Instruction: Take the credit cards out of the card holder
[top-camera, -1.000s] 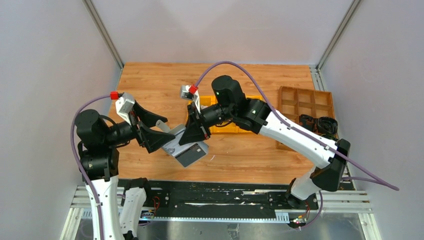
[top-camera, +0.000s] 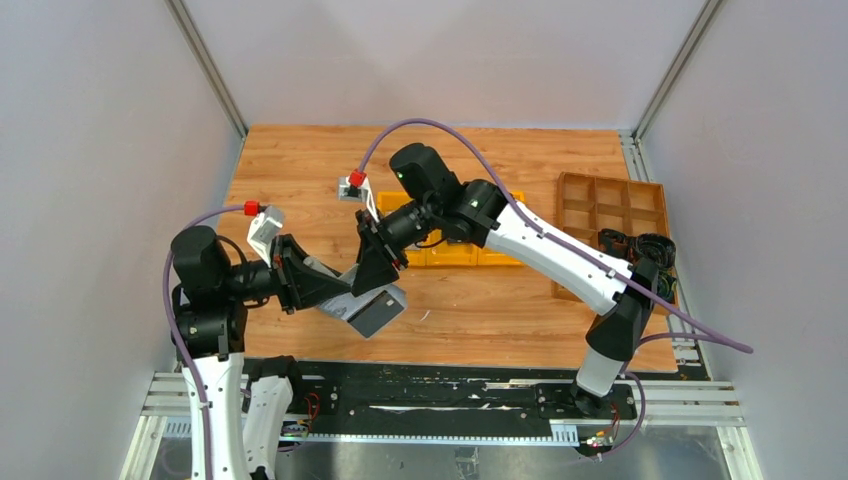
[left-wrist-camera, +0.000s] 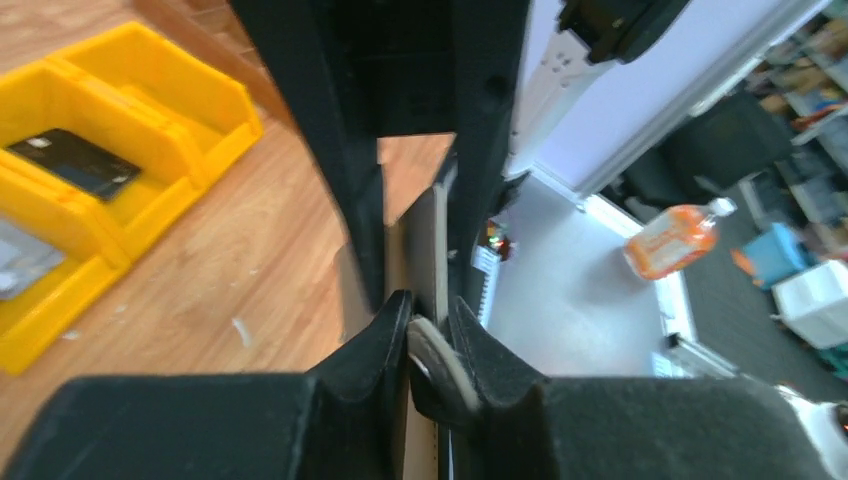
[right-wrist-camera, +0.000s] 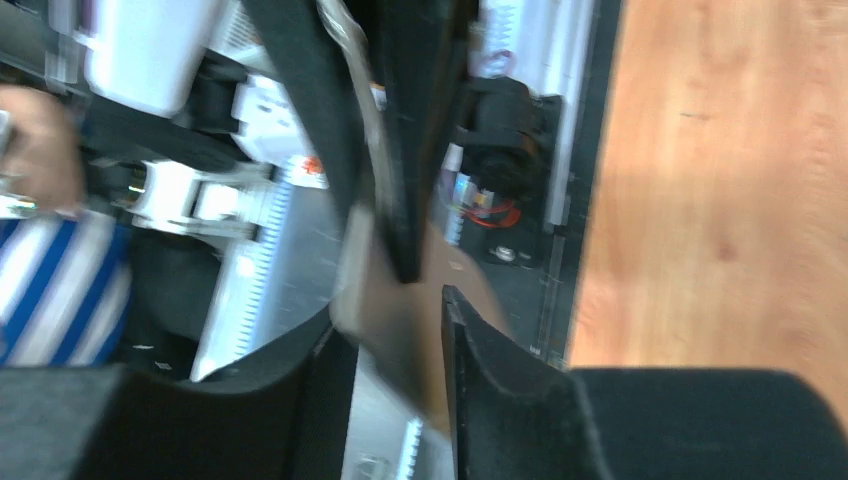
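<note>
A grey card holder with a dark card (top-camera: 374, 312) is held up between both grippers above the front left of the wooden table. My left gripper (top-camera: 315, 290) and my right gripper (top-camera: 370, 275) meet at it from either side. In the left wrist view the holder (left-wrist-camera: 432, 260) stands edge-on between the left fingertips, with the right fingers beyond it. In the right wrist view the blurred holder (right-wrist-camera: 395, 310) is at the right fingertips. Whether either gripper is closed on it is unclear.
Yellow bins (top-camera: 450, 255) sit behind the right arm, one with a black item inside. A wooden compartment box (top-camera: 590, 195) with cables (top-camera: 650, 250) is at the right. The table's front middle is clear.
My left gripper has moved right and down onto the holder. My right gripper has moved left with the holder, which has shifted slightly left and down.
</note>
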